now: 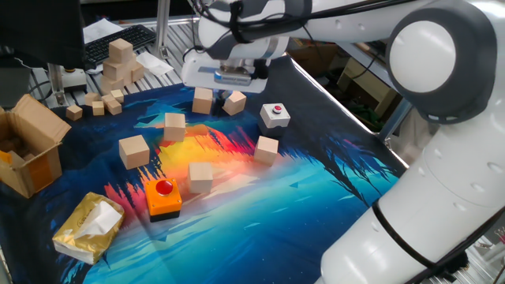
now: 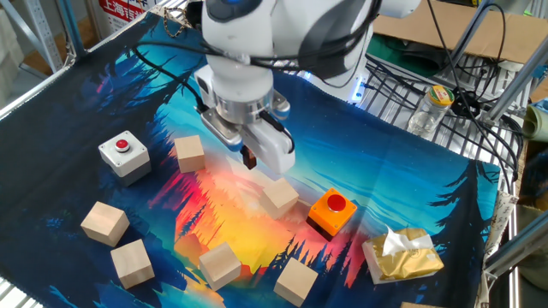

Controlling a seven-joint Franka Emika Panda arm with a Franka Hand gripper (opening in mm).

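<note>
My gripper hangs above the cloth, clear of the blocks, near the middle of exterior view 2. Its fingers are mostly hidden by the hand, so whether it is open or shut cannot be made out, and no object shows at it. Several plain wooden blocks lie scattered on the cloth, among them a block by the orange button, one near the grey button and one at the front. The orange button and the grey button stand among them.
A gold tissue pack and an open cardboard box flank the left side in exterior view 1. Small cubes and a stack of blocks stand at the back left. The blue front right of the cloth is bare.
</note>
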